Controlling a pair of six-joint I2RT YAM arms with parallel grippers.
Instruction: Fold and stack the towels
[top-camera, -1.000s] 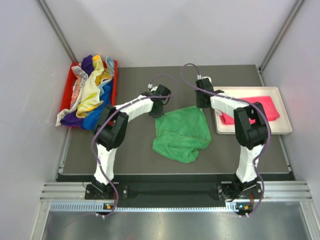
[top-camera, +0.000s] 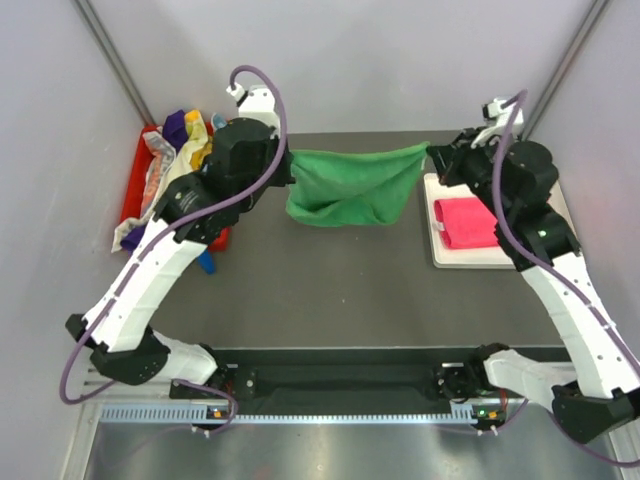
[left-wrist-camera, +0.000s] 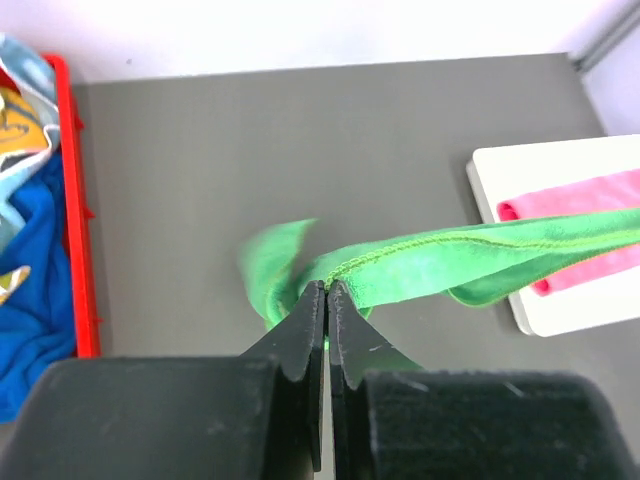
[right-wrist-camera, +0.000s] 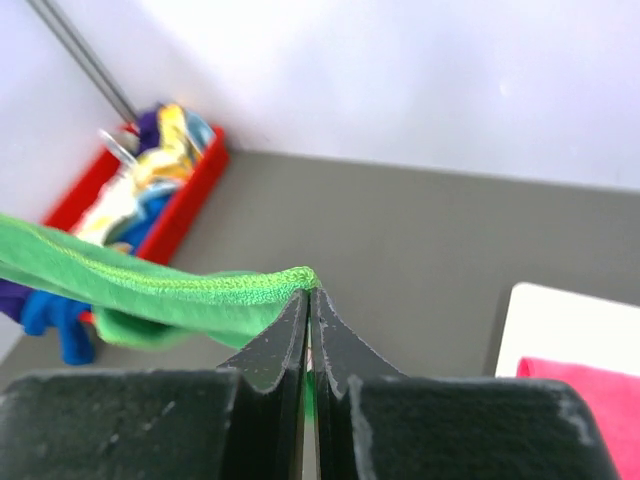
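Note:
A green towel (top-camera: 350, 190) hangs stretched in the air between my two grippers over the middle of the table. My left gripper is shut on one top corner, and my right gripper is shut on the other. In the left wrist view the towel's loose lower part is blurred. A folded pink towel (top-camera: 465, 222) lies on a white tray (top-camera: 450, 258) at the right.
A red basket (left-wrist-camera: 80, 240) heaped with mixed towels (top-camera: 170, 160) stands at the back left. The grey table (top-camera: 320, 300) is bare in front and beneath the hanging towel.
Both arms have risen and spread apart, lifting the green towel from lying flat on the table to hanging taut along its top edge.

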